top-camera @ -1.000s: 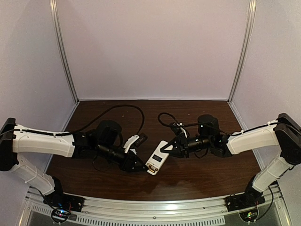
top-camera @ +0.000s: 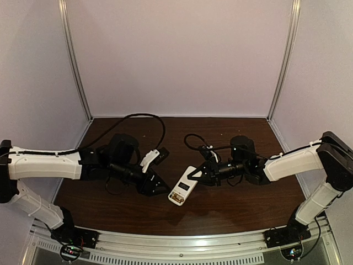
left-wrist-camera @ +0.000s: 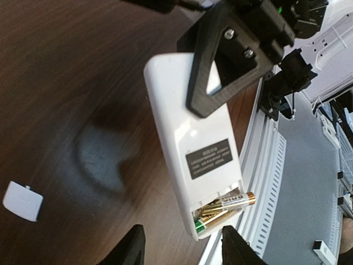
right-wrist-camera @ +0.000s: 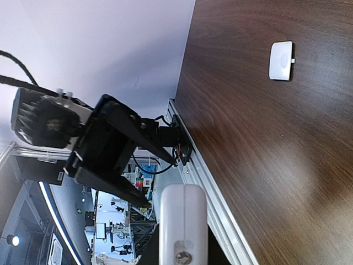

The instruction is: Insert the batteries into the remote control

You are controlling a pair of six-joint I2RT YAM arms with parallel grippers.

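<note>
My right gripper point(top-camera: 195, 175) is shut on the white remote control point(top-camera: 183, 185), held tilted with its battery end low and toward the left. In the left wrist view, batteries point(left-wrist-camera: 231, 202) lie at the open compartment of the remote point(left-wrist-camera: 196, 143), one sitting askew with its end sticking out over the rim. My left gripper is part open just short of that end, nothing seen between its fingers. A small white battery cover lies on the table, also in the right wrist view point(right-wrist-camera: 280, 61).
The dark wooden table point(top-camera: 138, 215) is otherwise mostly clear. A metal rail point(top-camera: 182, 236) runs along its front edge, and pale walls enclose the sides and back. Both arms' cables loop above the table.
My left gripper has drawn back from the remote's battery end, a little to the left and up in the top view. The right gripper and remote are nearly still.
</note>
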